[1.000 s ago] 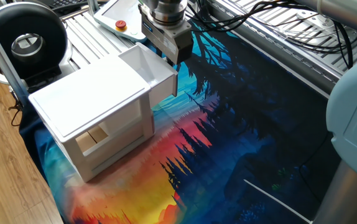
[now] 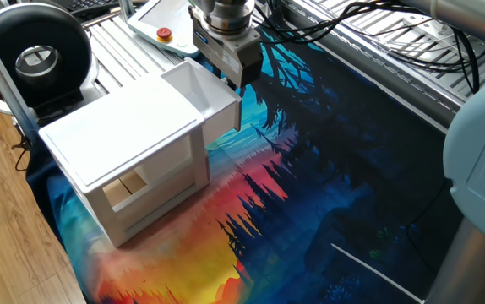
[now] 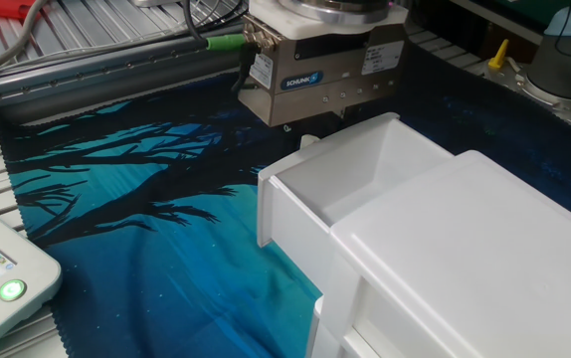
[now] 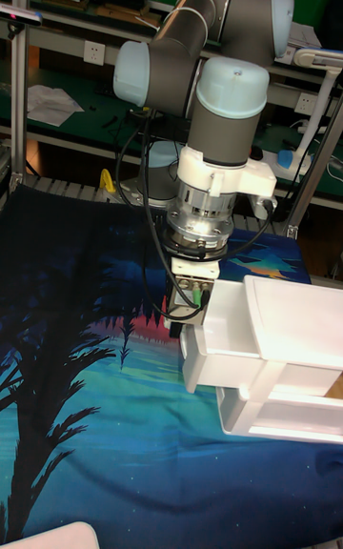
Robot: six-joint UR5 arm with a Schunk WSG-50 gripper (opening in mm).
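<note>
A white cabinet [image 2: 124, 127] stands on the printed cloth, its upper drawer [image 2: 200, 93] pulled out and empty as far as I can see. My gripper [image 3: 323, 131] is at the drawer's front panel [image 3: 287, 189], its body just above and outside the panel. In the third view the gripper body [image 4: 189, 300] hangs beside the drawer [image 4: 218, 340]. The fingers are mostly hidden behind the panel and the gripper body, so how far apart they stand does not show. Whether they touch the drawer is also hidden.
A tablet-like pendant with a red stop button [image 2: 165, 35] lies by the cloth's edge. Dark cables [image 2: 335, 29] hang around the arm. Much of the printed cloth [image 2: 327, 194] is bare, apart from a thin pale stick or cord [image 2: 378, 273].
</note>
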